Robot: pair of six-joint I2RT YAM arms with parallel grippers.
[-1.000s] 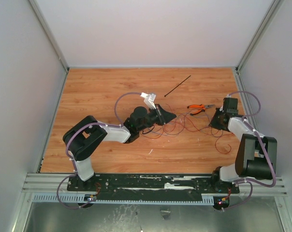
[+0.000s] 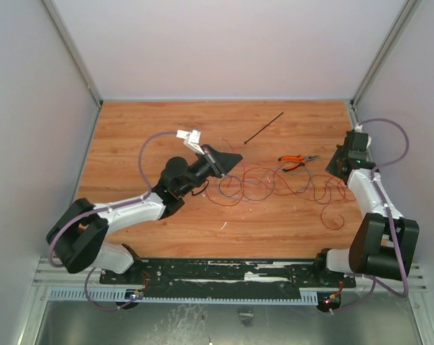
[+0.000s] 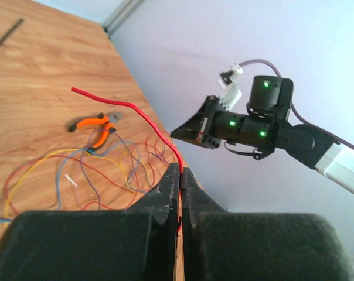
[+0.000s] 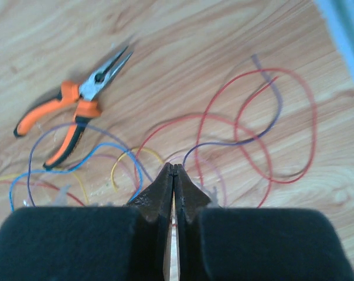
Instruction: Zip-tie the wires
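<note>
Loose red, blue, yellow and purple wires (image 2: 264, 188) lie tangled across the table's middle and right. My left gripper is shut on a red wire (image 3: 125, 103), whose free end rises past the fingertips; in the top view it hangs above the left side of the tangle. At the right, my right gripper is shut, nothing between its fingers. Below it, in the right wrist view, blue wire (image 4: 101, 146) and red wire (image 4: 224, 120) rest outside the fingers. A thin black zip tie (image 2: 264, 127) lies straight on the bare wood behind the wires.
Orange-handled pliers (image 2: 297, 162) lie just behind the wires, between the two grippers. The right wall (image 2: 404, 144) stands close beside my right arm. The table's (image 2: 152, 118) back left and front middle are clear.
My left gripper has shifted left with the red wire. The right one has moved right, back and farther from the wires. Its fingers closed at the right end of the tangle without catching a wire.
</note>
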